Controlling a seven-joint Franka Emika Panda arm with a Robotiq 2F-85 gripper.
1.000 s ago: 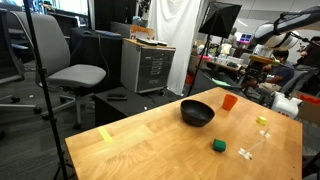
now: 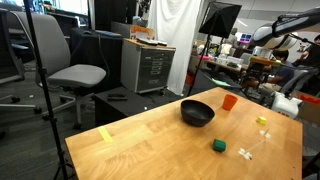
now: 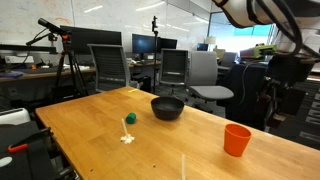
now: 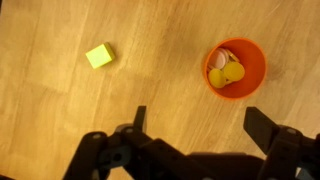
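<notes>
My gripper is open in the wrist view, its two dark fingers wide apart with nothing between them. Beyond the fingertips, toward the upper right, an orange cup (image 4: pixel 238 68) is seen from above, with yellow and pale pink pieces inside. A small yellow block (image 4: pixel 100 56) lies on the bare wood to the upper left. The same cup (image 3: pixel 237 139) stands upright at the right in exterior view 2, clear of the arm above. A black bowl (image 2: pixel 197 113) and a small green object (image 2: pixel 219 145) sit farther along the table.
Thin whitish pieces lie on the table, one of them a pale item (image 3: pixel 127 132) near the green object. A yellow patch (image 2: pixel 106 135) marks the table's far end. Chairs and a tool cabinet (image 2: pixel 148 67) stand beyond the edge. Much of the tabletop is bare.
At the far right of exterior view 1, the arm has shifted slightly. The cup, bowl, green object and yellow block keep their places.
</notes>
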